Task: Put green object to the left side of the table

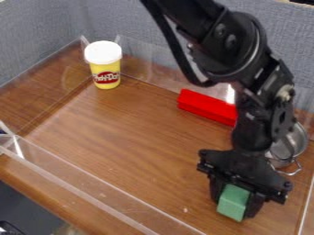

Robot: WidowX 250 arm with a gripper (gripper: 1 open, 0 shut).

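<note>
The green object (pixel 233 202), a small block, is at the front right of the wooden table. My black gripper (pixel 237 197) points down over it and is shut on it, one finger at each side. The block's upper part is hidden by the gripper. Whether its underside touches the table I cannot tell.
Behind the arm lies a red block (pixel 207 106). A metal pot (pixel 289 147) stands close to the arm at the right edge. A yellow Play-Doh tub with a white lid (pixel 105 64) is at the back left. The table's middle and left are otherwise bare, with clear low walls around.
</note>
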